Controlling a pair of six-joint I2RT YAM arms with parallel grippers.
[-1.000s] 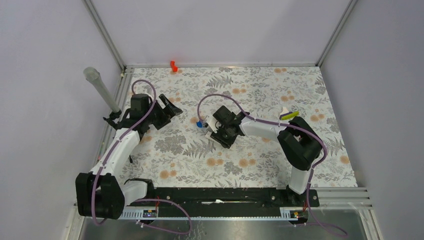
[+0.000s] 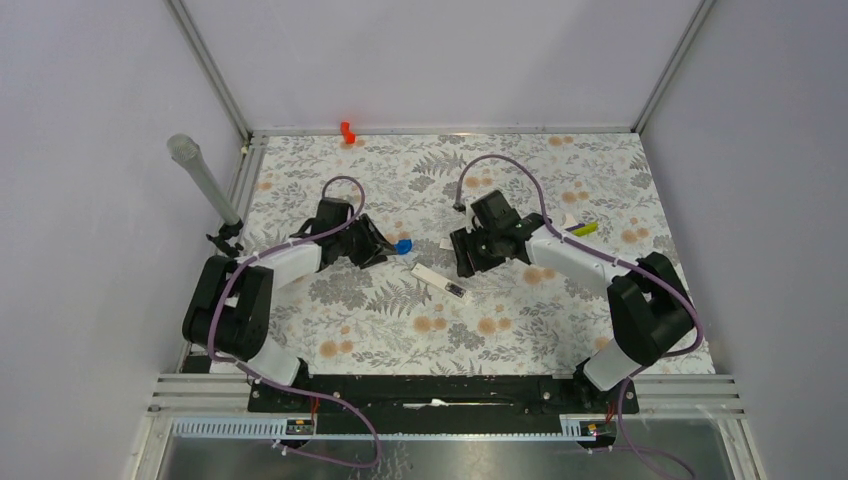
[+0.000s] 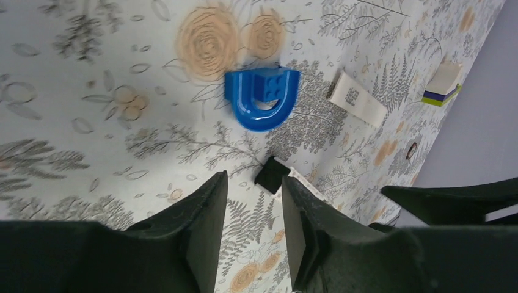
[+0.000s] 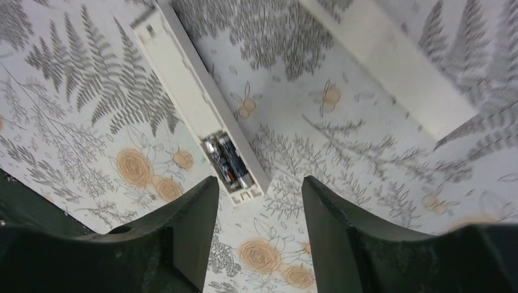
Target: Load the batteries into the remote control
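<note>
The white remote (image 2: 428, 276) lies back side up mid-table. Two batteries, a left battery (image 4: 218, 157) and a right battery (image 4: 236, 160), lie side by side in its uncovered compartment in the right wrist view. My right gripper is partway open above the table, with nothing between its fingers and the remote left of centre. The flat white cover (image 4: 397, 67) lies apart from the remote at upper right. In the left wrist view my left gripper stands partly open and empty, the remote's black end (image 3: 272, 174) showing beyond its fingertips.
A blue U-shaped holder (image 3: 264, 122) sits on the table in front of my left gripper. At right is a white, purple and yellow object (image 2: 580, 229); a red piece (image 2: 347, 133) is at the back edge. The front table area is clear.
My right gripper moved away from the remote's battery end to the back right. The left gripper moved right towards the blue holder and narrowed. The batteries remain in the remote.
</note>
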